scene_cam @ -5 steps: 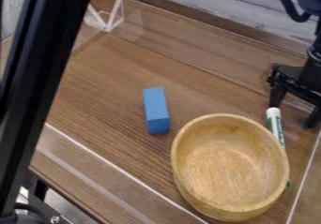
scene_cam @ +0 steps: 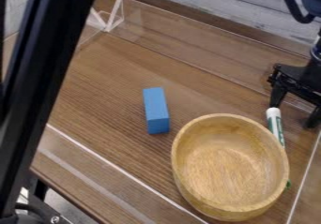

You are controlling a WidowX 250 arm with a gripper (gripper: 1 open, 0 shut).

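Observation:
My black gripper (scene_cam: 291, 89) is at the right edge of the camera view, low over the table above a white and green marker-like stick (scene_cam: 275, 126); whether its fingers are open or shut is unclear. The stick lies behind a round wooden bowl (scene_cam: 228, 167), partly hidden by its rim. A blue block (scene_cam: 157, 111) lies left of the bowl.
The wooden table (scene_cam: 113, 87) has clear room at the back and left. A black post (scene_cam: 32, 50) fills the left foreground, and a pale wall stands beyond the back edge.

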